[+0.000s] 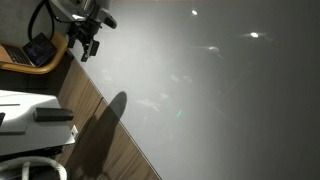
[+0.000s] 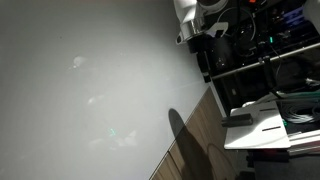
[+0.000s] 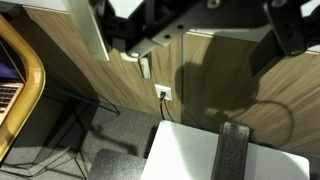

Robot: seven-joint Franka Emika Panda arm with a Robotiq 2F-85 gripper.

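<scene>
My gripper (image 1: 102, 36) hangs at the upper left of the first exterior view, in front of the large grey-white board (image 1: 220, 100). Its two fingertips stand well apart there, and nothing shows between them. A dark oblong block (image 1: 53, 115), possibly a board eraser, lies on the white table (image 1: 25, 140) below the arm. In the wrist view this block (image 3: 231, 150) rests near the table's wall-side edge, apart from the fingers (image 3: 90, 28). The second exterior view also has the block (image 2: 237, 121) on the table.
Wood panelling (image 3: 215, 85) with a socket and a plugged-in cable (image 3: 161, 103) runs below the board. A laptop (image 1: 40, 47) sits on an orange-edged surface (image 1: 55, 65). A small green mark (image 1: 179, 113) shows on the board. Dark equipment and cables (image 2: 295, 105) crowd the right.
</scene>
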